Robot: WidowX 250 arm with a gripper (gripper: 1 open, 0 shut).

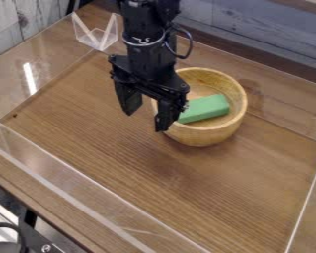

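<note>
A black robot arm reaches down from the top, its gripper [145, 107] open above the wooden table, left of and partly in front of a round tan bowl [221, 130]. A green block [205, 107] lies inside the bowl. Nothing shows between the gripper's fingers.
The wooden table [188, 198] is clear in front and at left. A clear plastic object [92, 30] stands at the back left. A wall runs along the back, and a dark cable lies at the lower left corner.
</note>
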